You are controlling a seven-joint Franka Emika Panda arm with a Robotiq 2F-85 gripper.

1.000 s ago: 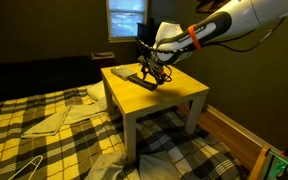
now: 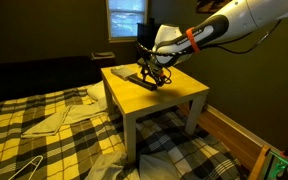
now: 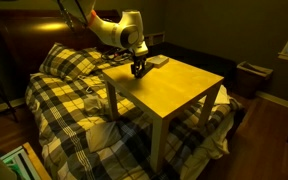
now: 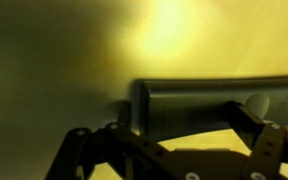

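A dark, flat, long object (image 2: pixel 142 81) lies on the yellowish square table (image 2: pixel 168 97). In the wrist view this dark object (image 4: pixel 209 105) fills the middle right, its left end near one of my fingers. My gripper (image 2: pixel 156 77) hangs low over the table beside it. The wrist view shows the fingers apart, with the object's end beneath and between my fingertips. Whether they touch it I cannot tell. In the second exterior view my gripper (image 3: pixel 139 69) is near the table's far edge.
A pale flat item (image 3: pixel 157 61) rests at the table's edge by the gripper. Around the table spreads a bed with a plaid blanket (image 2: pixel 56 135) and crumpled pale cloths (image 2: pixel 50 121). Much of the tabletop (image 3: pixel 179 85) is bare.
My gripper has shifted very slightly down and to the left in the first exterior view. The table and the dark object look unmoved.
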